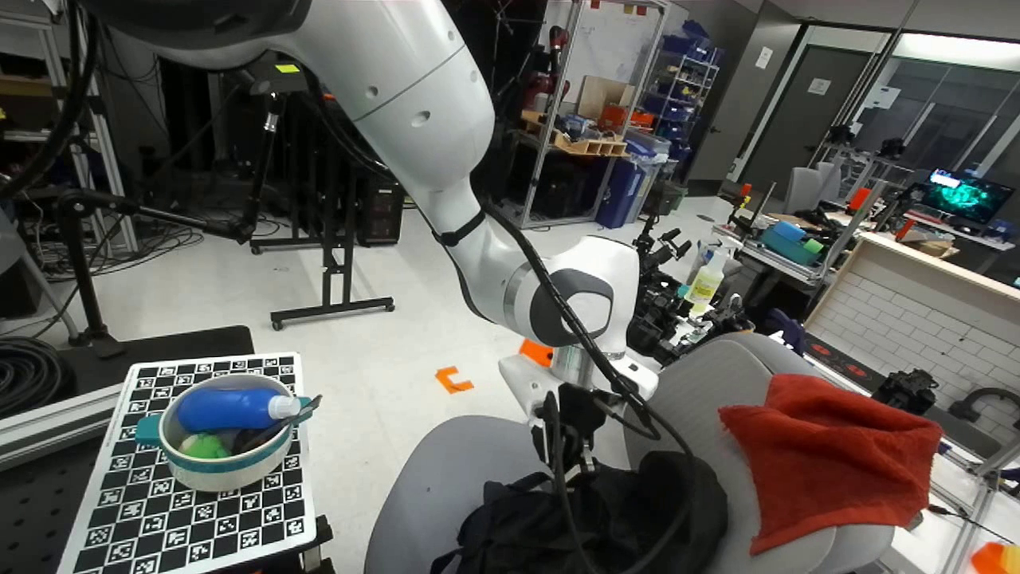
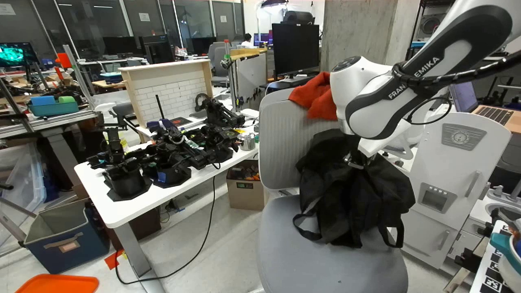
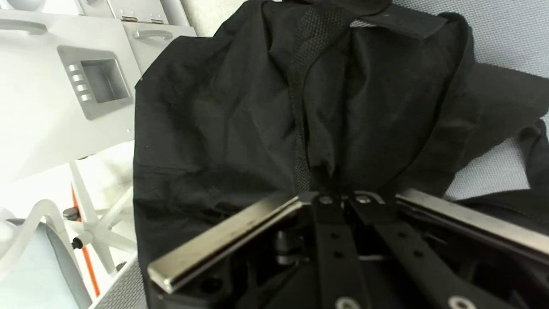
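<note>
A black fabric bag [image 2: 359, 195] with straps hangs in loose folds above and against the seat of a grey chair [image 2: 332, 268]. My gripper is shut on the bag, its cloth gathered at the fingertips in the wrist view. In exterior view 1 the gripper [image 1: 574, 459] points down at the top of the black bag [image 1: 593, 516]. The pinched fold itself is dark and hard to make out. A red cloth [image 1: 832, 450] drapes over the chair's backrest.
A pot [image 1: 225, 469] holding a blue bottle [image 1: 229, 410] stands on a patterned board [image 1: 124, 507] at the left. A white toy kitchen [image 2: 439, 195] stands close behind the bag. A white table [image 2: 117, 205] with black devices is beside the chair.
</note>
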